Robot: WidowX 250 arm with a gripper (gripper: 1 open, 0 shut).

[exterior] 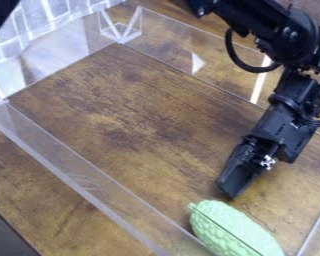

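Observation:
A pale green, bumpy oblong object (pixel 234 232) lies at the bottom right inside a clear-walled enclosure. My black gripper (pixel 234 184) points down at the wooden surface just above and behind that object, apart from it. It looks shut, and nothing shows between its fingers.
Clear plastic walls (pixel 83 178) border the work area on the left, back and right. The wooden floor (pixel 123 120) is bare across the middle and left. A white gridded object (pixel 23 30) stands beyond the far left wall.

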